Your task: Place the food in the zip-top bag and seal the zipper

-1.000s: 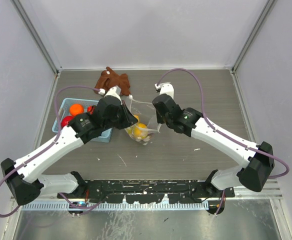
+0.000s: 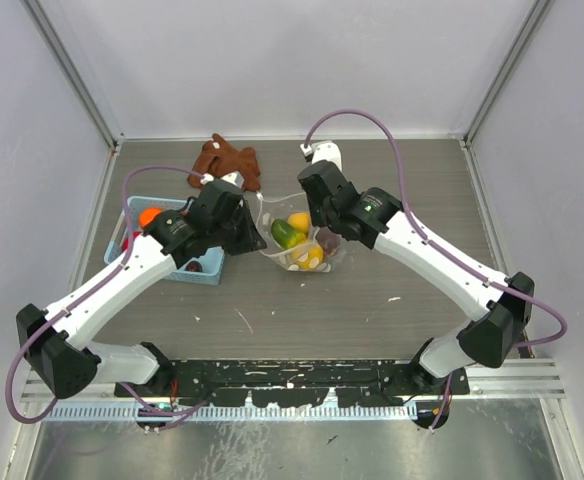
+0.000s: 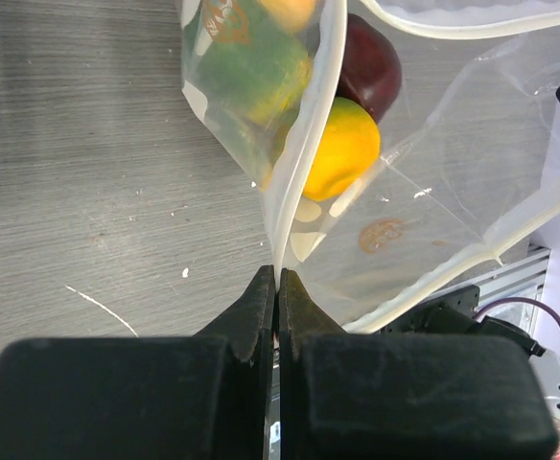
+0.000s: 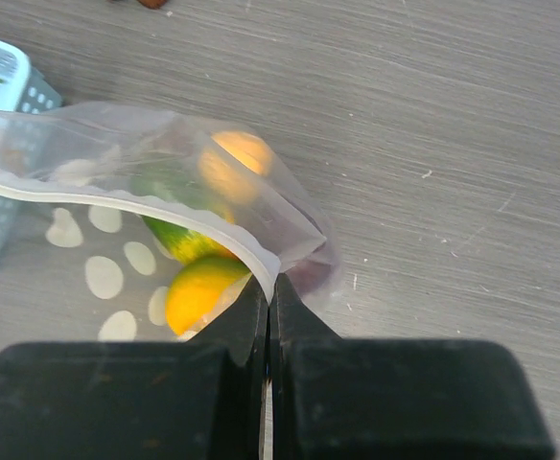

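Observation:
A clear zip top bag (image 2: 272,212) hangs between my two grippers, its mouth spread wide. Inside it lie a green-and-yellow mango-like piece (image 2: 288,234), an orange-yellow fruit (image 4: 199,292), another yellow-orange one (image 2: 299,221) and a dark red fruit (image 3: 368,69). My left gripper is shut on the bag's white rim, which runs straight down between its fingertips. On the opposite side, my right gripper is shut on the bag's rim at a corner fold, the food just beyond it. In the top view both fingertip pairs are mostly hidden by the arms.
A light blue basket (image 2: 205,277) with more play food, including an orange (image 2: 149,216), stands at the left under my left arm. A brown cloth toy (image 2: 227,161) lies behind. The table's right side and front are clear.
The bag's contents have swung from the lower left toward the right, and more of the green piece shows. My right gripper has risen slightly; the left has shifted a little left.

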